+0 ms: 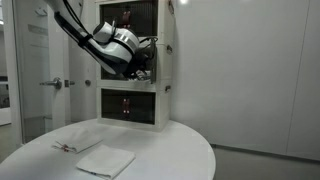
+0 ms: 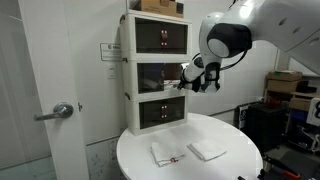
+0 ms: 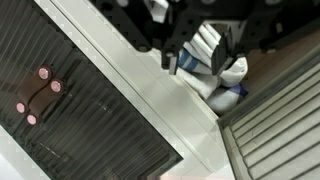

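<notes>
In the wrist view my gripper points into a cabinet compartment, its fingers apart. Folded cloths [image 3: 228, 95], white with some blue, lie in the compartment below and between the fingertips. Whether the fingers touch the cloth is hard to tell. From outside, the gripper [image 2: 186, 78] is at the middle compartment of the tall white cabinet [image 2: 131, 78]. Two white cloths lie on the round white table [image 2: 140, 166]: a rumpled one [image 2: 166, 153] and a flatter one [image 2: 208, 149].
The cabinet's upper doors [image 2: 160, 36] and lower doors [image 2: 160, 112] are shut and dark. A slatted panel [image 3: 285, 135] borders the compartment closely on one side. Boxes [image 2: 160, 7] sit on top of the cabinet. Much of the table is clear.
</notes>
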